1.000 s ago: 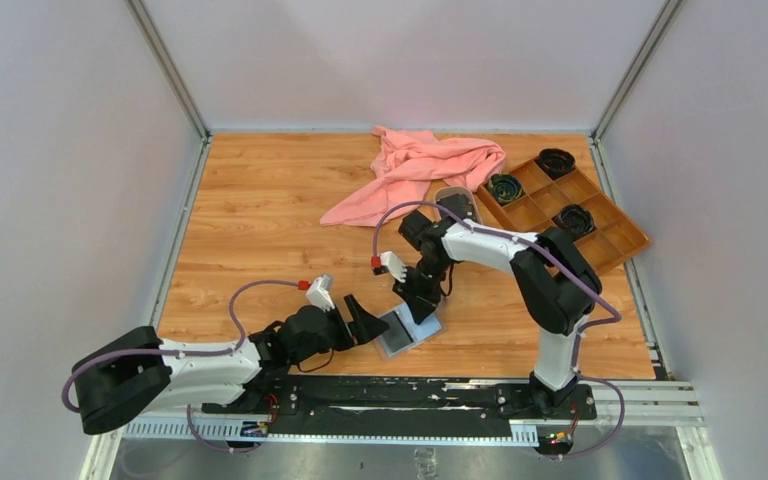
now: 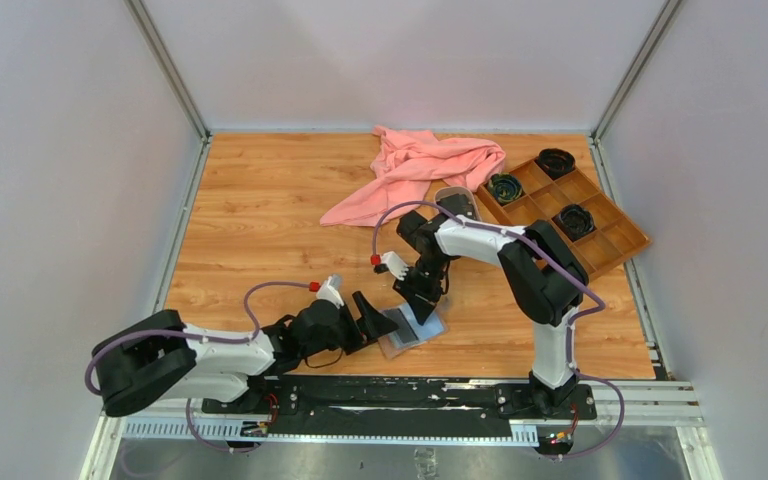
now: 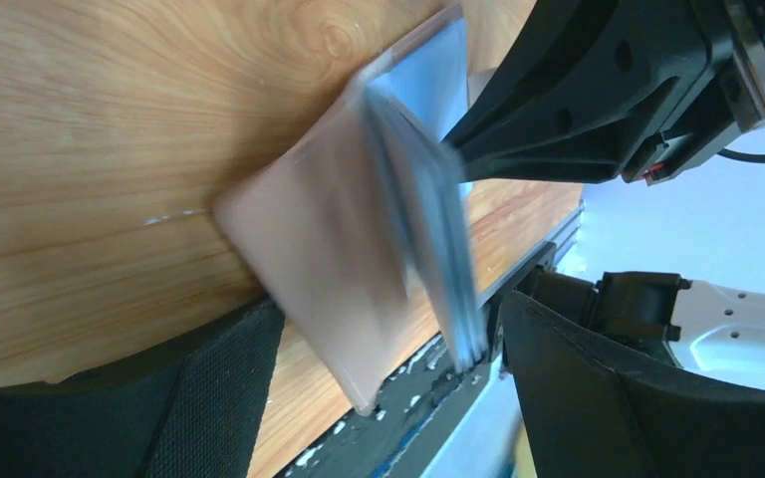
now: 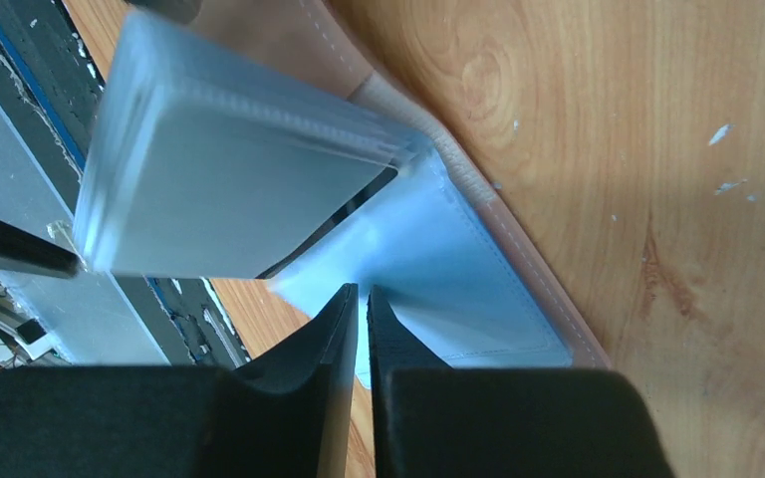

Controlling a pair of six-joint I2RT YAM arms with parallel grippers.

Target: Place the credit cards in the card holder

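The card holder point(image 2: 407, 332) lies open near the table's front edge, with a beige-pink cover point(image 3: 329, 214) and a light blue inner side point(image 4: 438, 259). Its stack of clear sleeves stands raised from the cover, blurred in the left wrist view. My left gripper is open, its fingers apart on either side of the raised sleeves. My right gripper is shut to a narrow slit, tips over the blue side; what lies between them cannot be made out. A dark strip shows beneath the sleeves. No separate credit card can be told apart.
Behind the right arm lie a small clear container point(image 2: 457, 203) and a pink cloth point(image 2: 415, 175). A wooden compartment tray point(image 2: 615, 240) with black coiled items occupies the back right. The table's left and back left are bare.
My left gripper has shifted slightly right and toward the front edge, farther over the holder. The right gripper has barely moved. The sleeves' grey area looks tilted compared with before.
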